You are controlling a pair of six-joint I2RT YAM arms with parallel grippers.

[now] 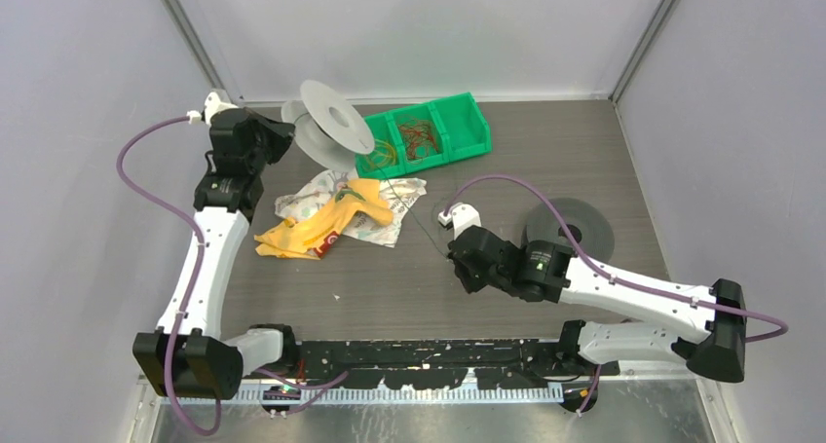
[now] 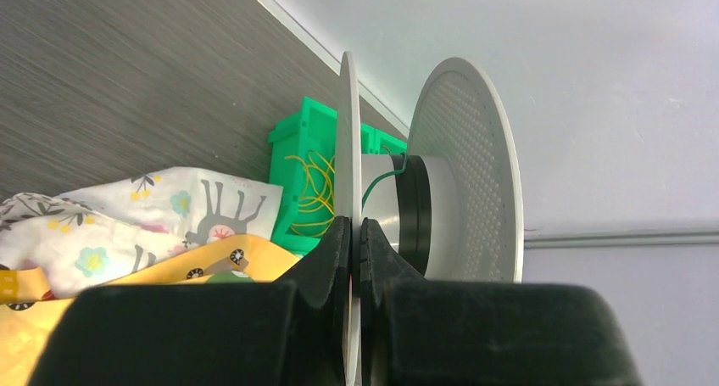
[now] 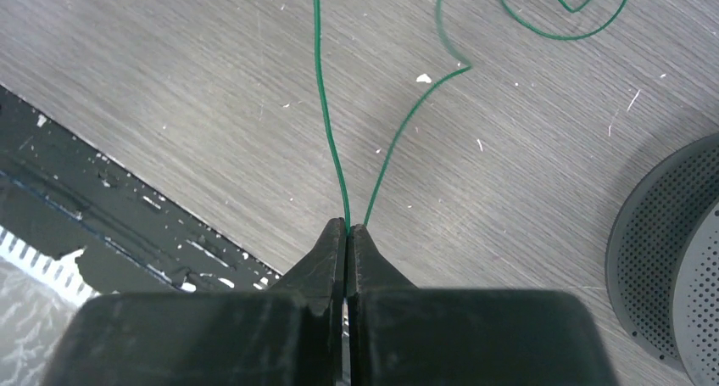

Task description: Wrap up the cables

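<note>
A white spool (image 1: 336, 122) hangs tilted above the back left of the table. My left gripper is shut on the rim of its near flange (image 2: 348, 140). Green cable (image 2: 383, 176) comes off the spool's hub, which carries a black band (image 2: 414, 204). Over the front middle of the table, my right gripper is shut on the green cable (image 3: 326, 106). One strand leaves its fingertips upward in the right wrist view, and another runs off to loose loops (image 3: 560, 30). In the top view, the cable (image 1: 414, 214) stretches between spool and right gripper.
Behind stands a green divided bin (image 1: 472, 127) with red cable (image 1: 419, 136) and yellow cable (image 2: 318, 195). A yellow cloth (image 1: 321, 227) and a patterned white cloth (image 1: 390, 224) lie at left. A dark grey spool (image 1: 589, 224) lies at right. The front middle is clear.
</note>
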